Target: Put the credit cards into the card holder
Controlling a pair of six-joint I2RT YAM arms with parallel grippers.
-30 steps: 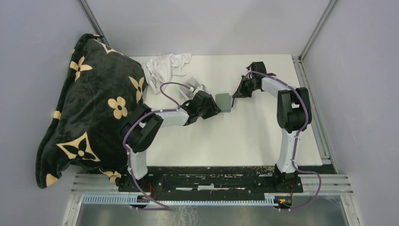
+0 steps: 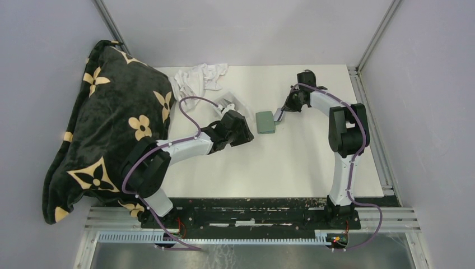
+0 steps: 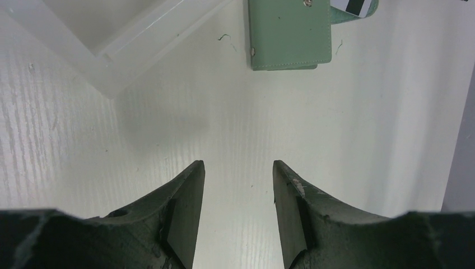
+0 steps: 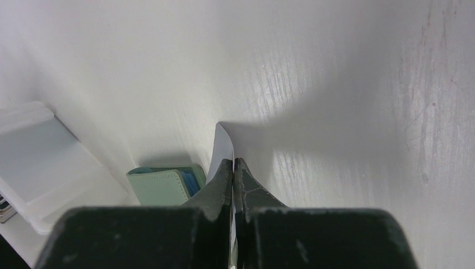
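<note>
The green card holder (image 2: 265,122) lies mid-table; in the left wrist view it (image 3: 288,39) has a card (image 3: 350,7) at its right side. My right gripper (image 2: 287,106) is shut on that card, which stands between the fingertips in the right wrist view (image 4: 233,165), just right of the holder (image 4: 157,188). My left gripper (image 2: 244,134) is open and empty, left of and below the holder, above bare table (image 3: 238,168).
A translucent tray (image 2: 241,106) sits left of the holder, partly under my left arm. A white cloth (image 2: 196,84) lies at the back left, and a dark patterned blanket (image 2: 101,134) fills the left side. The front and right table are mostly clear.
My left arm has drawn back leftward from the card holder. My right gripper has shifted slightly to the right, with the card beside the holder.
</note>
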